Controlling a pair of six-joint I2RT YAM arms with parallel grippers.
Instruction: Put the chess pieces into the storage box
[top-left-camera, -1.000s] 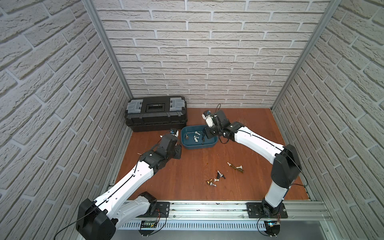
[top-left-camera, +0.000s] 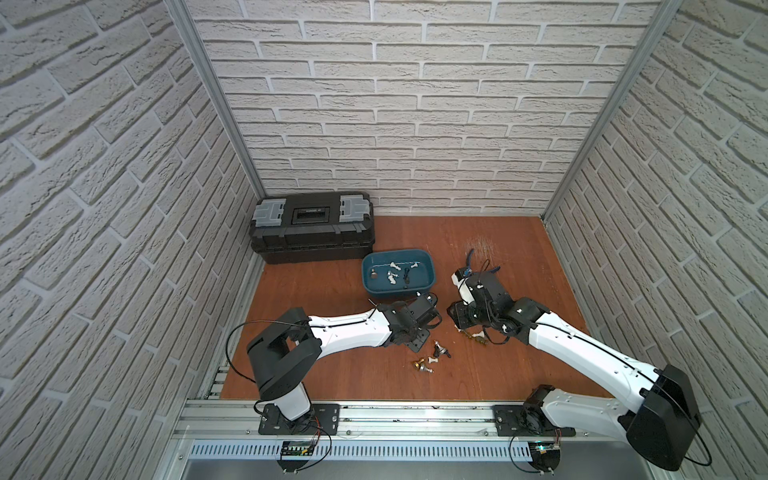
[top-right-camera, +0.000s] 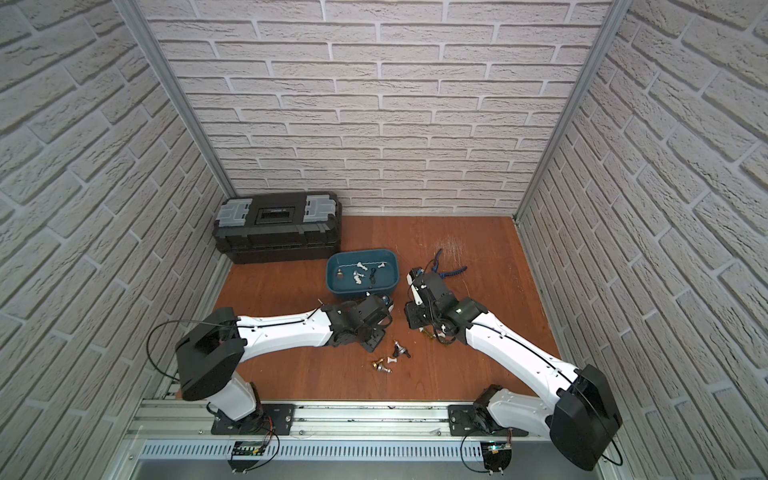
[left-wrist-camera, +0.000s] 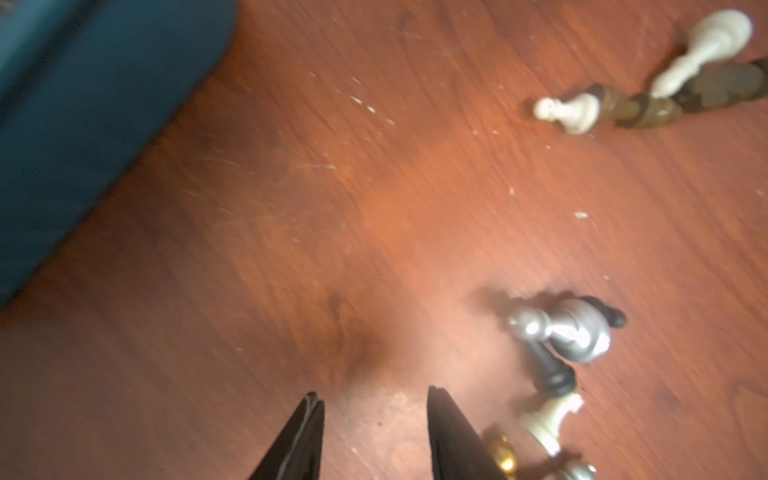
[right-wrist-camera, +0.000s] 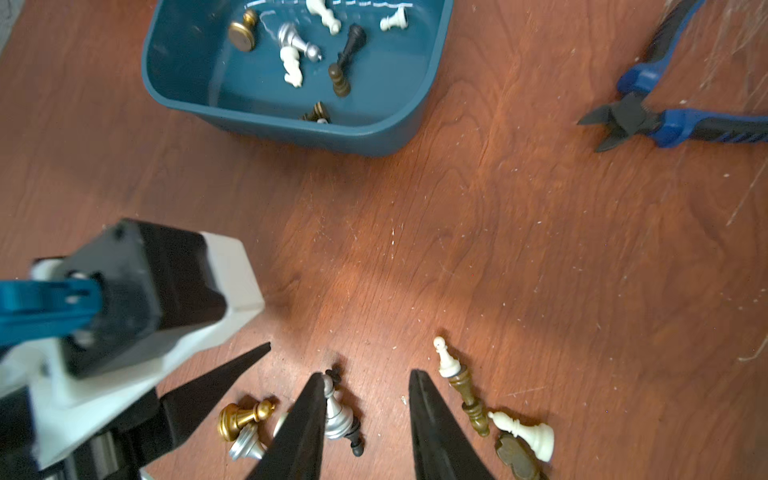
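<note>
The blue storage box (right-wrist-camera: 376, 136) holds several chess pieces. Two loose clusters lie on the table before it: silver, black, white and gold pieces, including a silver one (left-wrist-camera: 580, 328), and white and bronze pieces, including a white one (right-wrist-camera: 521, 432). My left gripper hangs open over the table, empty, left of the silver cluster. My right gripper is above the table between the two clusters, its fingers apart, with nothing seen held.
A black toolbox (top-left-camera: 312, 236) stands at the back left. Blue-handled pliers (right-wrist-camera: 632, 120) lie right of the box. The two arms are close together near the table's middle.
My left arm has swung right from beside the box to over the near middle. My right arm has moved from above the box toward the front right.
</note>
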